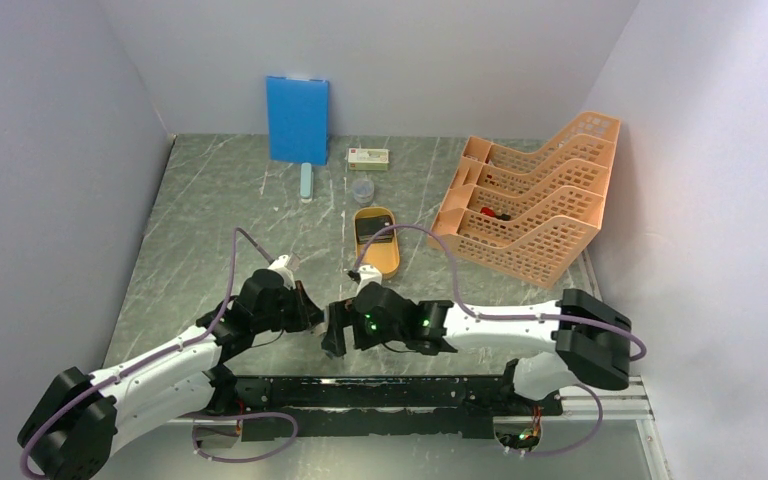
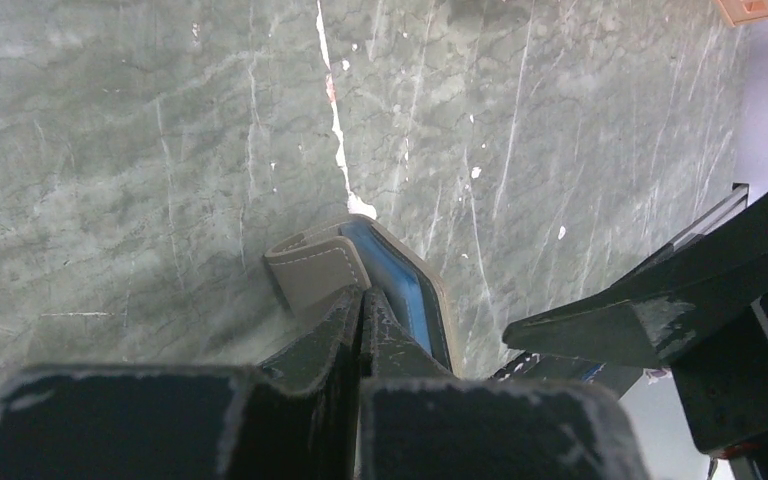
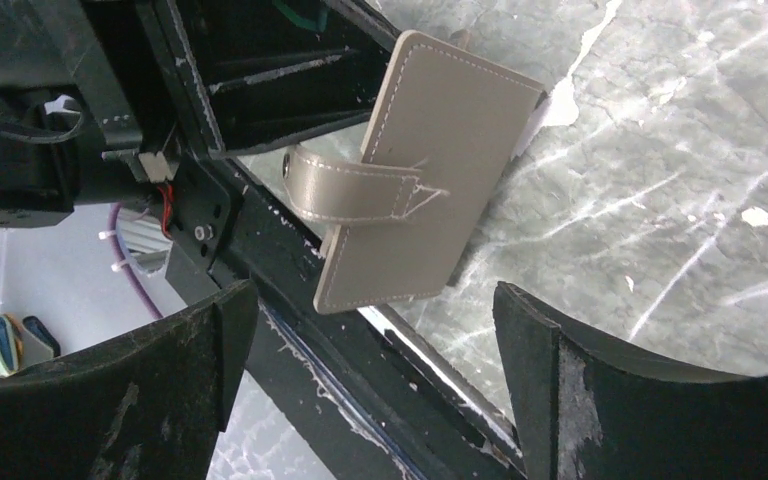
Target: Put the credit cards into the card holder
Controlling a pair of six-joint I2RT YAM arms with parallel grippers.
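The card holder (image 2: 317, 270), beige leather with stitching and a blue inside, is gripped at one edge by my left gripper, which is shut on it. In the right wrist view the holder's beige cover (image 3: 445, 150) stands tilted with a snap strap (image 3: 352, 188) across it. My right gripper is open; the holder is beyond its fingertips, with nothing seen between the fingers. From above, both grippers hide most of the holder. Dark cards (image 1: 372, 227) lie in an orange tray (image 1: 380, 262) in mid-table.
Toward the back are a blue folder (image 1: 298, 118), a pale blue stick (image 1: 306, 181), a small box (image 1: 368, 159) and a round clear container (image 1: 362, 190). A peach rack (image 1: 520, 255) stands at the right. Table space at the left is bare.
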